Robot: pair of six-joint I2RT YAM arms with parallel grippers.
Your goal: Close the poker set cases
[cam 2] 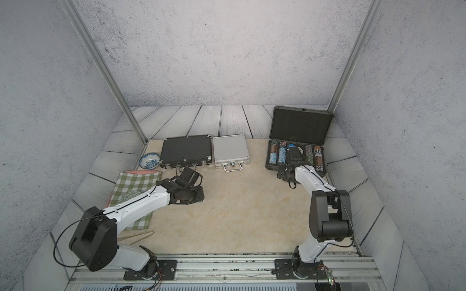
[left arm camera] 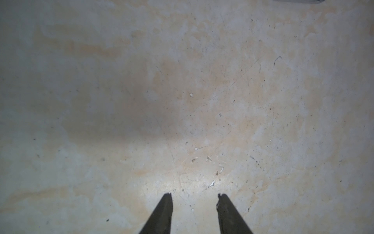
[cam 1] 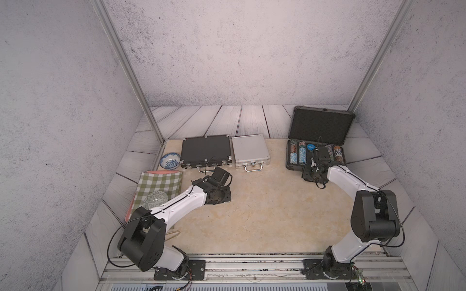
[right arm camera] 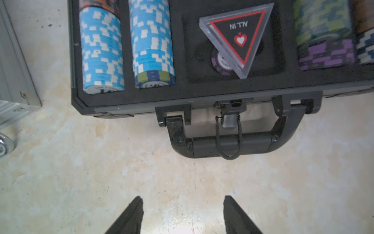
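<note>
At the back right a black poker case stands open, its lid tilted up behind the chip tray. Poker chips and a triangular "ALL IN" marker lie inside it, and its black handle points toward me. My right gripper is open in front of that handle, nothing between its fingers. The black case at the left and the silver case beside it both have their lids down. Over bare table, in front of the left case, my left gripper is open and empty.
A blue-and-white bowl sits left of the black case. Below it lies a green checked cloth with a clear item on it, partly behind the left arm. The table's middle is clear.
</note>
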